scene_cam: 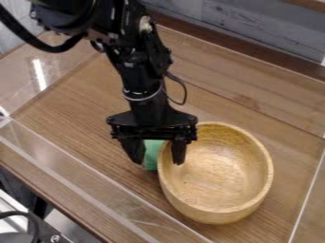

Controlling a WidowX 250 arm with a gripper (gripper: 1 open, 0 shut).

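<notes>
My black gripper (156,150) points down over the left edge of a large cream oval bowl (229,176), its two fingers spread apart on either side of a small green object (151,161). The green object lies on the wooden tabletop against the bowl's left side and is partly hidden by the gripper, so I cannot tell whether the fingers touch it.
The wooden table (70,114) has open space to the left and behind the bowl. A pale wall (241,33) stands at the back. Dark cables are at the lower left, off the table edge.
</notes>
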